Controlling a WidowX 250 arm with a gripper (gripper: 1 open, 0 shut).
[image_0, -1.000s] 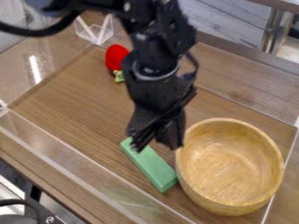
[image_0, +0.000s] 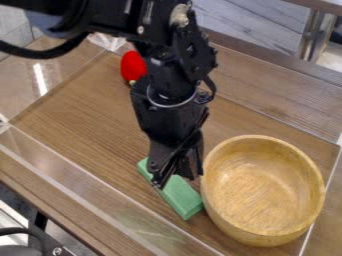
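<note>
The black gripper (image_0: 171, 168) hangs over the middle of the table, its fingertips low, just above or at a green block (image_0: 178, 196) that lies left of a yellow bowl (image_0: 262, 190). The fingers look close together; whether anything is between them is hard to see.
A red object (image_0: 132, 66) lies at the back left, partly hidden by the arm. The wooden table (image_0: 74, 120) is otherwise clear on the left and at the back right. A rim runs along the back edge.
The arm has moved down and slightly left toward the green block. The bowl and block look unmoved.
</note>
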